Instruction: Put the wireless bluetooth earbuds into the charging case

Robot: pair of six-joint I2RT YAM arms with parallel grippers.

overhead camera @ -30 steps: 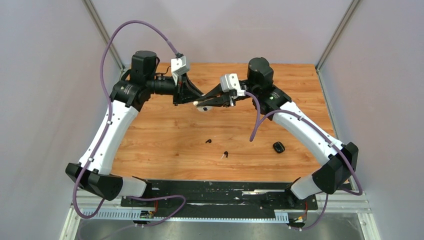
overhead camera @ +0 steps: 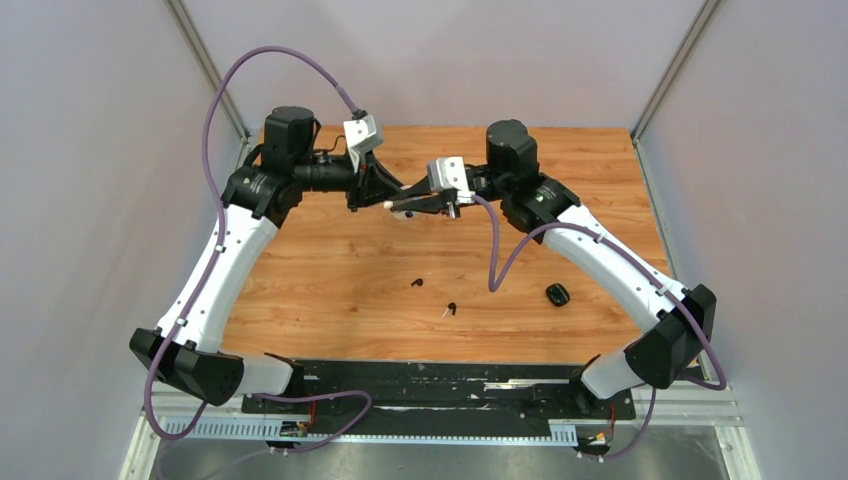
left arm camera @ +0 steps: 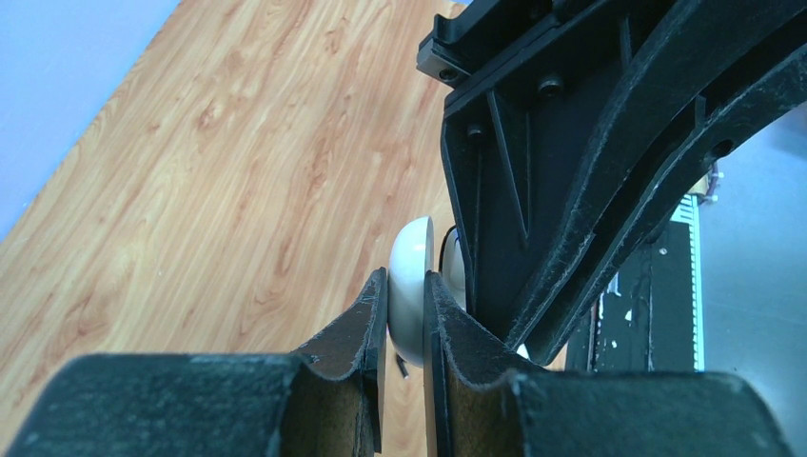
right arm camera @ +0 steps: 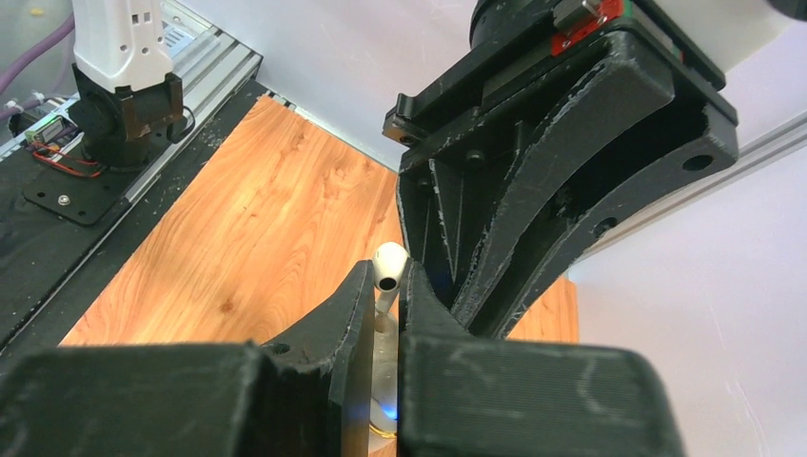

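Note:
My two grippers meet above the middle back of the table. My left gripper is shut on a white rounded piece, apparently the charging case point(left arm camera: 407, 276), edge-on in the left wrist view; the other gripper hides much beside it. My right gripper is shut on a white earbud point(right arm camera: 388, 262), its dark tip facing the camera, above a translucent part of the case with a blue light point(right arm camera: 388, 409). Whether the earbud sits in its slot I cannot tell.
A small black earbud point(overhead camera: 417, 282) and another dark earbud point(overhead camera: 452, 307) lie on the wooden table point(overhead camera: 330, 290). A black case point(overhead camera: 557, 294) lies at the front right. Much of the table is clear.
Over the last second my right gripper has shifted slightly left, toward the left one, and its cable swung. Since about a second ago the arms have moved only a little.

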